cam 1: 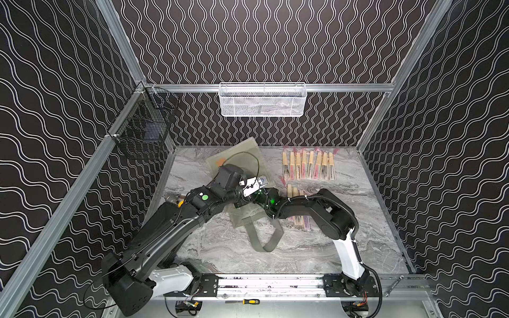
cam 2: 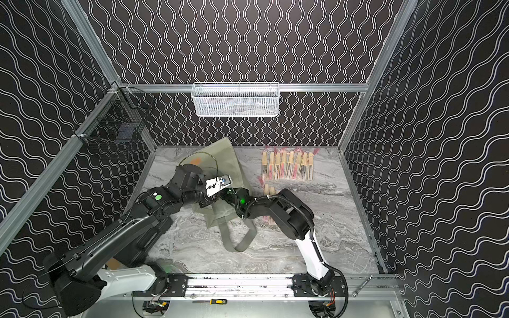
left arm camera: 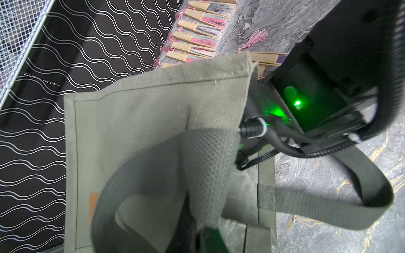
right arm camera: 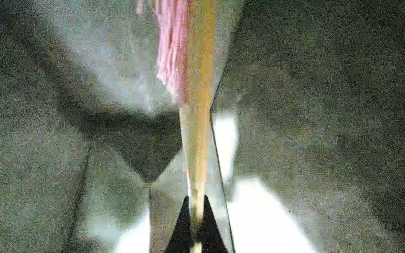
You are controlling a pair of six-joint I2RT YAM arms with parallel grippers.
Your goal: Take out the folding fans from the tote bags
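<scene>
A grey-green tote bag point(left arm camera: 168, 97) stands partly raised, with one strap point(left arm camera: 206, 168) pinched in my left gripper at the bottom of the left wrist view. In the right wrist view, my right gripper is shut on a folding fan point(right arm camera: 199, 135) with pale wooden ribs. A pink tassel point(right arm camera: 173, 54) hangs beside the fan, and dim bag cloth surrounds both. From above, the bag and the arms hide both gripper tips. The bag's other strap point(cam 1: 265, 243) loops over the tabletop.
A row of several folding fans point(cam 1: 309, 165) lies at the back right. More fans point(cam 1: 301, 222) lie partly under the right arm. A white mesh basket point(cam 1: 262, 100) hangs on the back rail, a black wire basket point(cam 1: 148, 127) at the left. The table's right side is otherwise clear.
</scene>
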